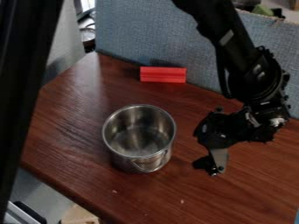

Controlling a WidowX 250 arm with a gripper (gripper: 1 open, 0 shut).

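A steel pot [139,140] with a wire handle stands upright and empty near the middle of the wooden desk [82,122]. Behind it, against the blue-grey partition, lies a red block [163,73]. The black arm comes down from the top right, and its gripper [212,157] hangs low over the desk to the right of the pot, apart from it. The gripper is open, with no object seen between its fingers.
The blue-grey partition [145,35] runs along the back of the desk. A dark vertical frame fills the left edge of the view. Bare desk surrounds the pot, and the desk's left edge drops away beside it.
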